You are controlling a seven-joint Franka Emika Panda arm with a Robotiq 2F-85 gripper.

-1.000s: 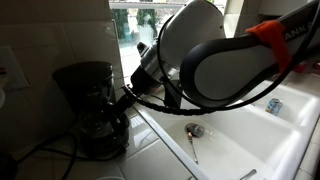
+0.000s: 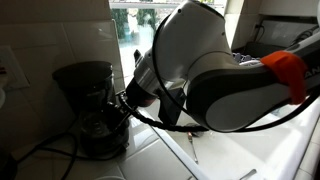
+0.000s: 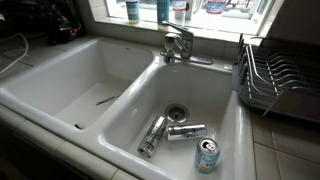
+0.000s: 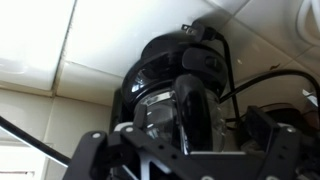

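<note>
A black coffee maker point(image 2: 88, 95) stands on the tiled counter against the wall. Its glass carafe point(image 2: 103, 128) sits in the lower part. Seen from the wrist, the coffee maker point(image 4: 185, 62) lies ahead of my gripper, with the black carafe handle point(image 4: 194, 110) between the two spread fingers. Whether either finger touches the handle cannot be made out. In exterior view 1, the dark gripper point(image 2: 122, 103) is at the right side of the coffee maker, partly lost against it. It is open.
A white double sink point(image 3: 115, 108) lies beside the counter, with several cans point(image 3: 207, 154) in one basin. A faucet point(image 3: 180, 42) rises behind it, and a dish rack point(image 3: 275, 75) stands alongside. Dark cords point(image 2: 50, 150) run near the coffee maker.
My arm's upper links have swung down and toward the camera, now covering more of the sink. The gripper stays close to the coffee maker, which has not visibly moved.
</note>
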